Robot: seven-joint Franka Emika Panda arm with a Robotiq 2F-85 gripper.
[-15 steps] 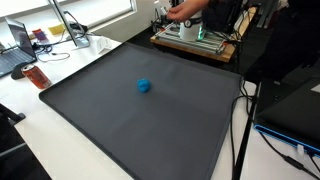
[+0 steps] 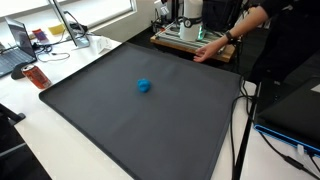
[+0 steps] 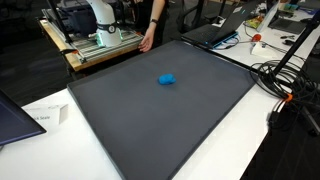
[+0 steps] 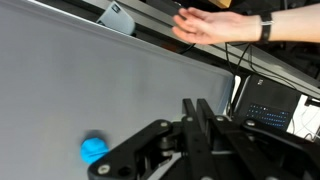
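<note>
A small blue object lies alone on the dark grey mat, well inside its edges. In exterior view 2 the same blue object looks like a short block or crumpled piece; its exact kind is unclear. The wrist view has the blue object at lower left, apart from my gripper. The black fingers stand close together, slightly open, and whatever may be between them cannot be made out. Neither exterior view shows the gripper.
A person's hand reaches in over the mat's edge near the robot's base. An orange-red can stands beside the grey mat. Cables and laptops lie around the mat, whose surface is otherwise clear.
The person's hand has moved from beside the robot's base forward to the mat's edge. The blue object has stayed in place.
</note>
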